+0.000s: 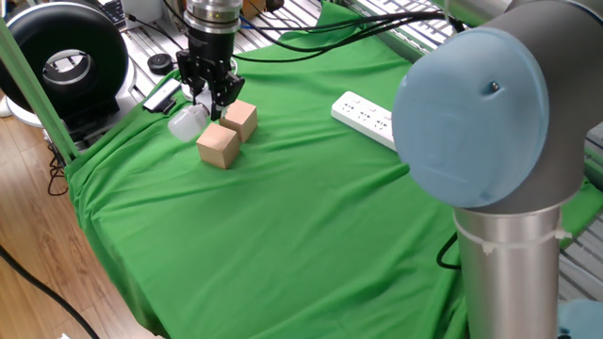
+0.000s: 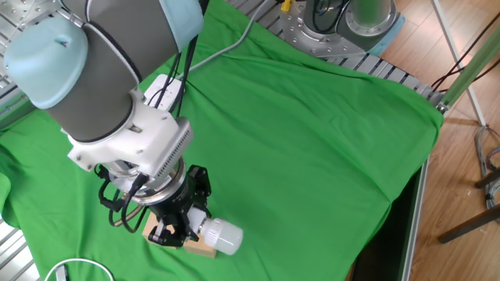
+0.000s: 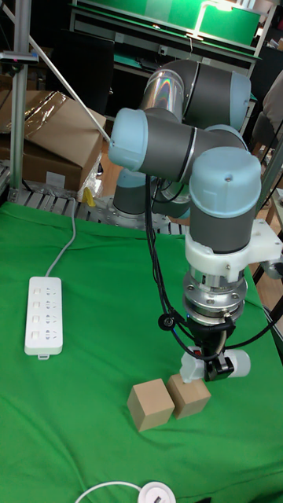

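Note:
A white light bulb (image 1: 189,123) with a ribbed collar (image 2: 223,236) lies sideways in my black gripper (image 1: 215,96), which is shut around its base. In exterior view 3 both ends of the light bulb stick out to either side of the gripper (image 3: 219,365). Just beside and under it are two light brown cubes, the nearer cube (image 1: 219,147) and the farther cube (image 1: 239,120), close together on the green cloth (image 1: 311,217). Whether the light bulb touches a cube cannot be made out.
A white power strip (image 3: 43,315) lies on the cloth, its cable running toward the robot's base. At the cloth's edge is a round white device (image 3: 156,493) with a cable. A black ring-shaped object (image 1: 66,66) stands beyond the cloth. The middle of the cloth is free.

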